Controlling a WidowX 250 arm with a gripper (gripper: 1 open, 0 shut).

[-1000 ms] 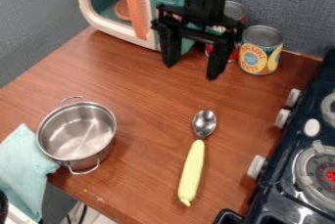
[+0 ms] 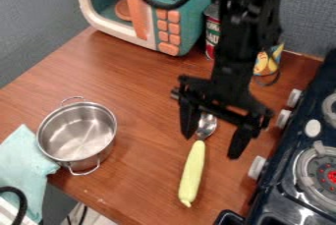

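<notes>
My black gripper (image 2: 210, 140) is open, its two fingers lowered on either side of the head of a metal spoon (image 2: 206, 127). The spoon lies on the wooden counter with a pale yellow handle or corn-like piece (image 2: 192, 173) pointing toward the front; the gripper hides part of it. Whether the fingers touch the counter cannot be told.
A steel pot (image 2: 77, 134) and light blue cloth (image 2: 19, 166) are at left. A black stove (image 2: 296, 185) lines the right. A teal microwave (image 2: 144, 8) and cans (image 2: 213, 32) stand at the back. The counter's left middle is clear.
My gripper has come forward and down from near the cans at the back to over the spoon's head. The objects on the counter have not moved.
</notes>
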